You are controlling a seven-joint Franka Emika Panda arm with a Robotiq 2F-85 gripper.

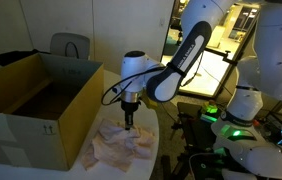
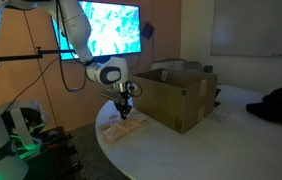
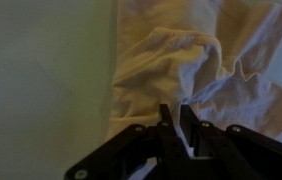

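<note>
A pale pink cloth (image 1: 121,148) lies spread and wrinkled on the white table, close to its rounded edge. Above the cloth's far part, my gripper (image 1: 128,124) points downward, its fingers shut on a fold. In the second exterior view the cloth (image 2: 119,131) lies below the gripper (image 2: 122,117), most of it still on the table. From the wrist, the dark fingertips of the gripper meet at a gathered fold of the cloth (image 3: 161,65). The exact bit of fabric between the fingers is dark and hard to make out.
A large open cardboard box (image 1: 43,105) stands on the table beside the arm; its wall (image 2: 186,103) is near the cloth. A dark chair (image 1: 69,45) is behind the table. Bare table (image 2: 216,145) extends away from the cloth past the box.
</note>
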